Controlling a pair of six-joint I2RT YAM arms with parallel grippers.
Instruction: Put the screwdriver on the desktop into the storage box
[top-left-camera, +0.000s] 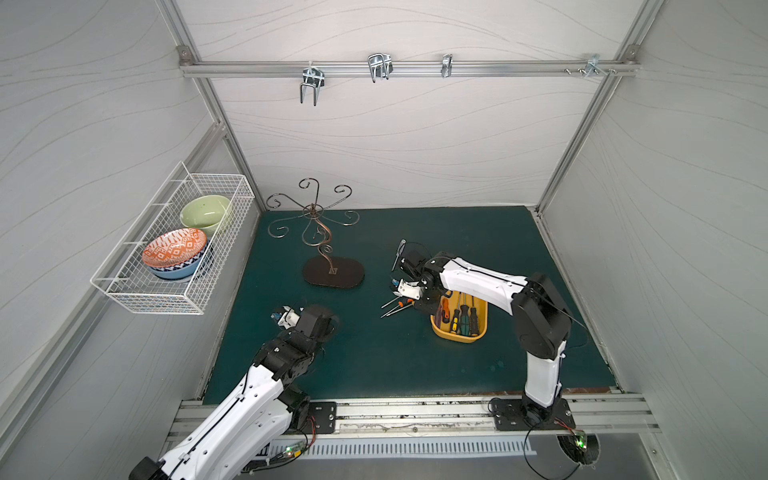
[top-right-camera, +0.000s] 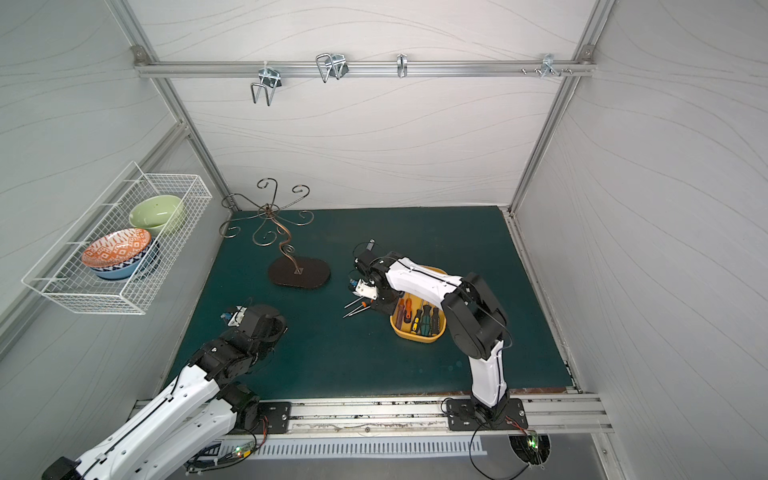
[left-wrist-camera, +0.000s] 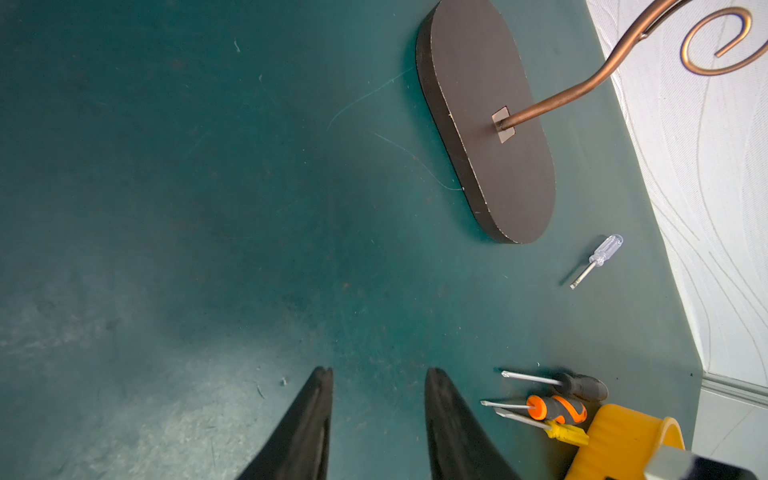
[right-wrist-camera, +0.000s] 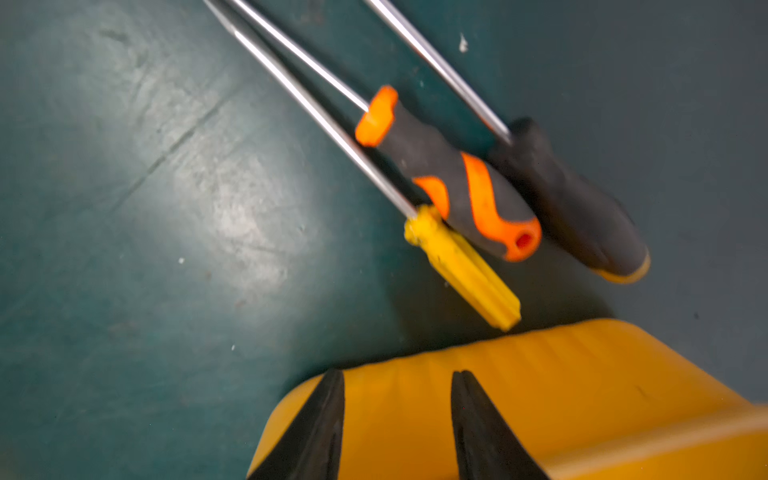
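Three screwdrivers lie on the dark green desktop left of the yellow storage box (top-left-camera: 461, 336): one with a yellow handle (right-wrist-camera: 468, 276), one orange and black (right-wrist-camera: 448, 184), one black (right-wrist-camera: 580, 208). A small clear-handled screwdriver (left-wrist-camera: 605, 249) lies farther back. The box holds several screwdrivers. My right gripper is open above the box's rim and the three screwdrivers, with nothing between its fingers. My left gripper is open over bare desktop at the front left, holding nothing.
A metal scroll stand on an oval base (top-left-camera: 346, 273) stands at the back left of the desktop. A wire basket with bowls (top-left-camera: 192, 297) hangs on the left wall. The front middle is clear.
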